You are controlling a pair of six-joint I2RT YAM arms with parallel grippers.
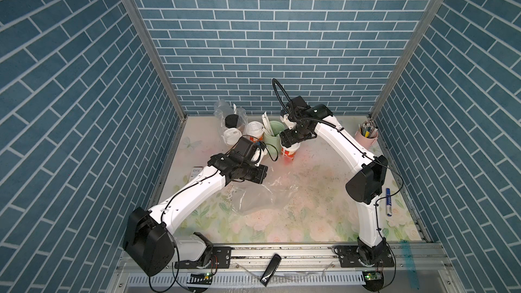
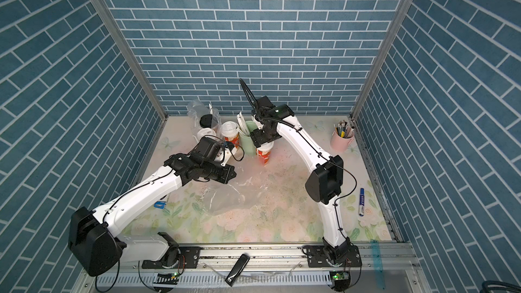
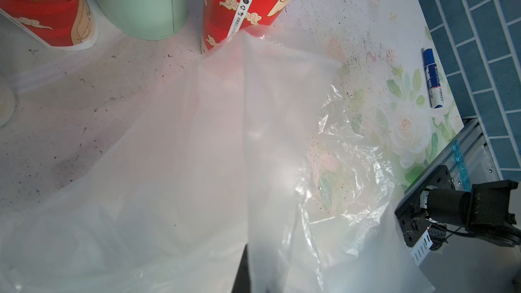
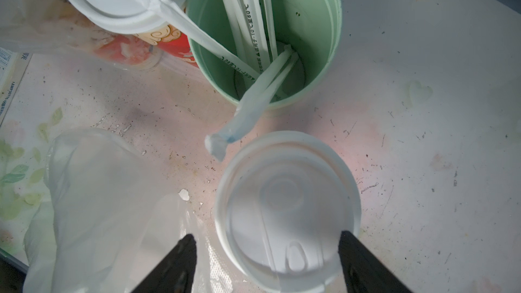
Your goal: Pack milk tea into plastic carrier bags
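Observation:
A red-and-white milk tea cup [image 2: 263, 155] stands upright in front of the green container. Its white lid [image 4: 287, 206] lies between the fingers of my open right gripper, seen from above; the fingers look clear of the rim. The clear plastic carrier bag [image 3: 179, 173] is spread on the table, one part pulled up to my left gripper [image 1: 259, 174]. That gripper is shut on the bag film; only one dark finger [image 3: 242, 276] shows beside the fold. In the left wrist view, the raised film partly covers the cup's lower part.
Behind the left arm stand another red cup [image 2: 230, 134] and a bagged drink [image 2: 206, 121]. The green container [image 4: 328, 48] holds straws close to the right gripper. A pink pen cup [image 2: 341, 141] and a blue marker [image 2: 361, 201] are at right. The table's right half is mostly clear.

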